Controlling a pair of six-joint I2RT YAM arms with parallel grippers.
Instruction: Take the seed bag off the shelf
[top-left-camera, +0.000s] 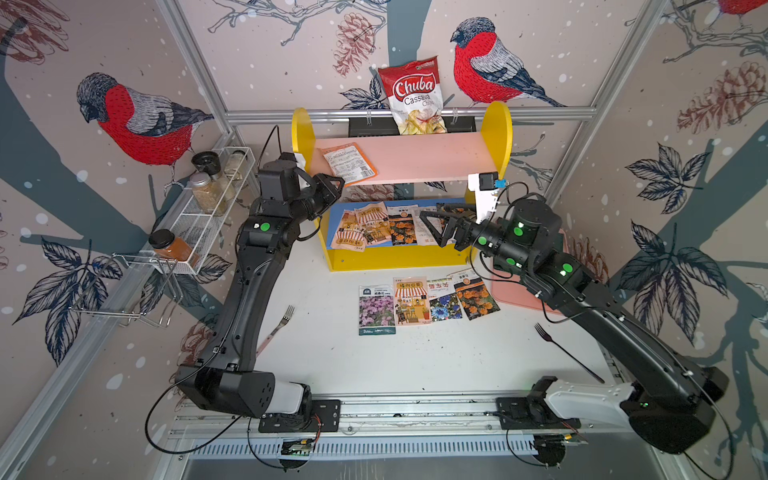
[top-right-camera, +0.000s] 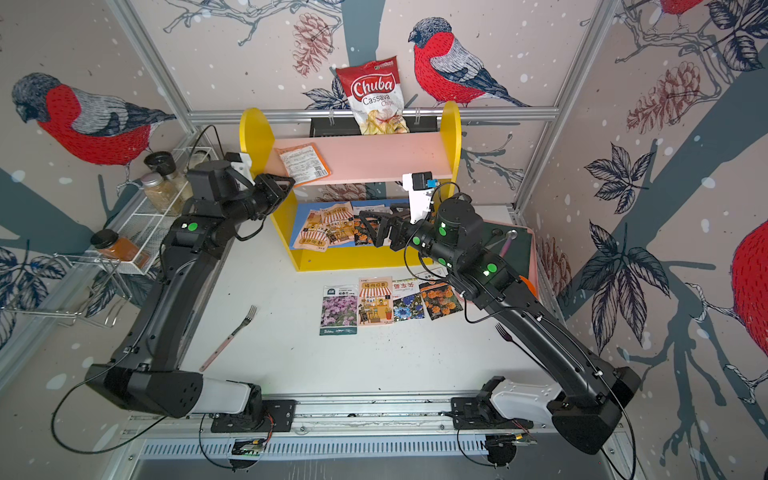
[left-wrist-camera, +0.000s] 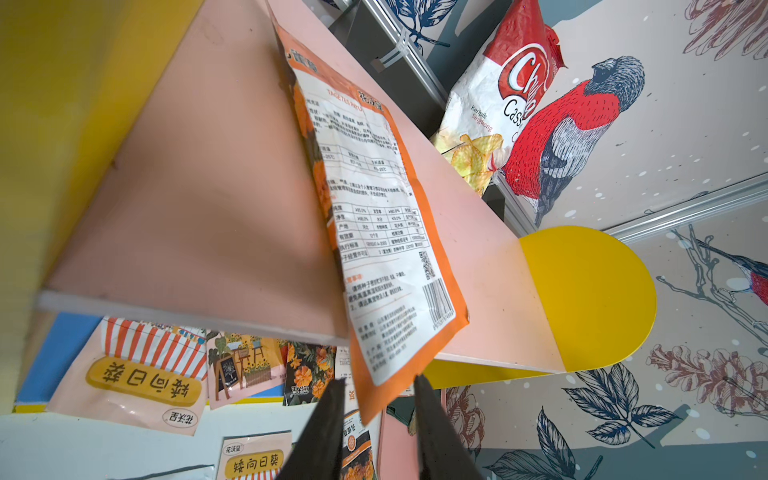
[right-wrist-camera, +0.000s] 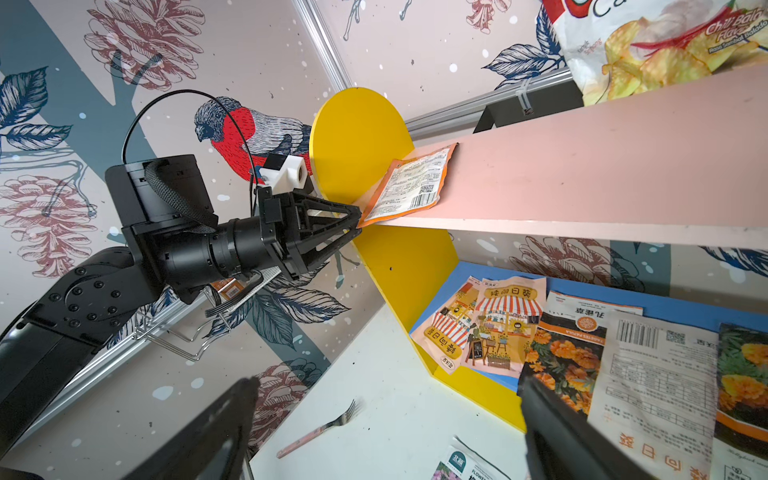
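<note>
Back side up, an orange-edged white seed bag (top-left-camera: 349, 163) rests on the left end of the pink upper shelf (top-left-camera: 432, 157). One corner of the bag (left-wrist-camera: 384, 240) juts past the shelf's front edge. Right at that corner is my left gripper, its fingers part open and the corner between or just above the fingertips; no firm grip shows. In the right wrist view, the left fingertips (right-wrist-camera: 357, 214) meet the bag's (right-wrist-camera: 410, 185) lower corner. My right gripper (top-left-camera: 442, 232) stands open and empty before the lower shelf, well to the right of the bag.
Several seed packets (top-left-camera: 402, 225) lie on the blue lower shelf, others (top-left-camera: 412, 301) on the white table. A Chuba chips bag (top-left-camera: 413, 96) stands behind the upper shelf. Yellow side panels (top-left-camera: 496, 137) bound the shelf. Left hangs a wire rack (top-left-camera: 212, 224) with jars. Forks (top-left-camera: 280, 322) flank the clear table front.
</note>
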